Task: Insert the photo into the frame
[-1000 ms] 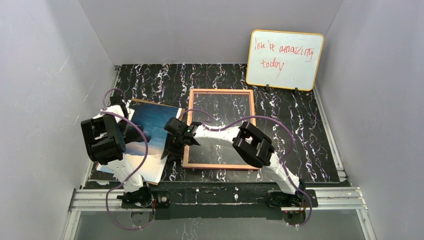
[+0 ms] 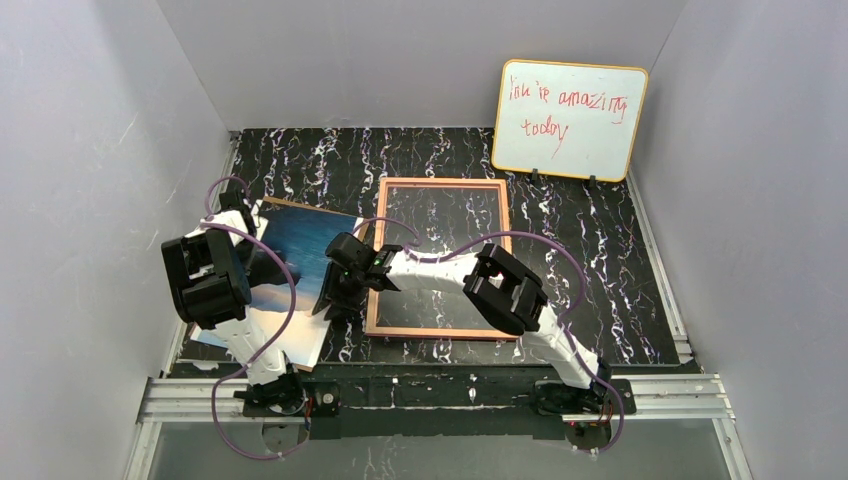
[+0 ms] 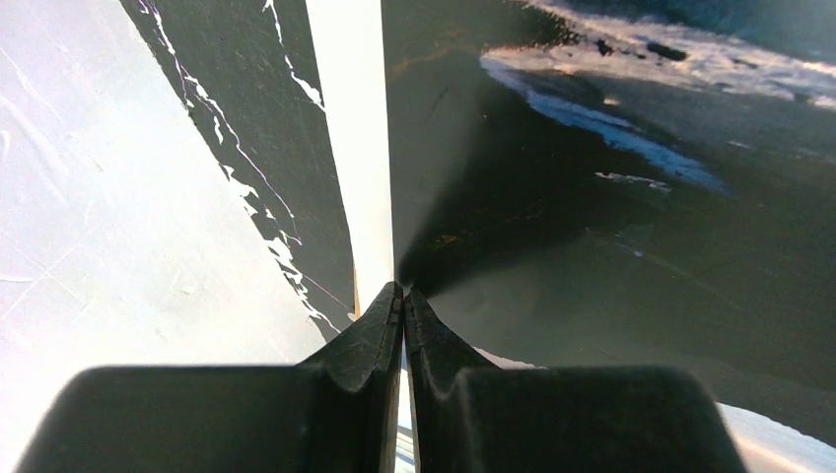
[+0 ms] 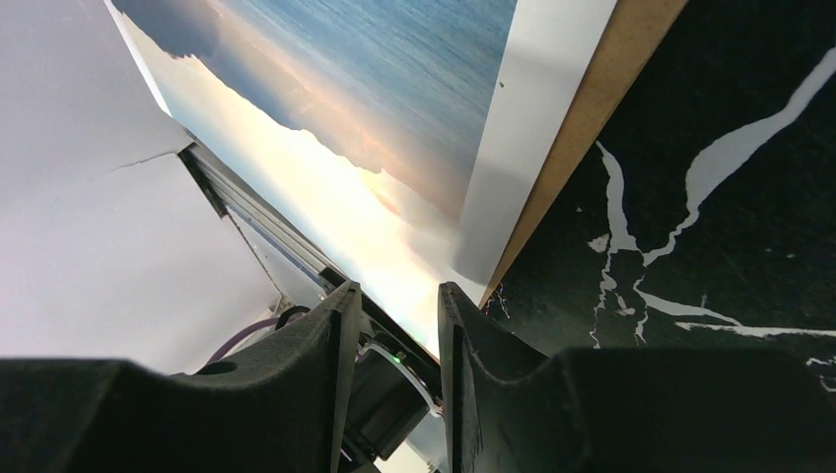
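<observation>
The photo [image 2: 300,235], a seascape with a white border, lies at an angle on a brown backing board [image 4: 582,118] at the left of the table. The board shows along the photo's right and back edges. To the right lies the empty wooden picture frame [image 2: 440,332]. My left gripper is shut over the photo's left border; nothing can be made out between its fingertips. Over the photo's right border, near the front, my right gripper is part open, with a gap between its fingers and nothing held.
A whiteboard [image 2: 570,117] with red writing stands at the back right. Black marbled table surface [image 2: 590,260] is clear right of the picture frame. My right arm reaches across that frame, and a wall [image 2: 90,200] rises close by my left arm.
The right gripper's fingers have spread wider, and their tips sit slightly farther left. The photo's front end has shifted a little left. My left arm looks still.
</observation>
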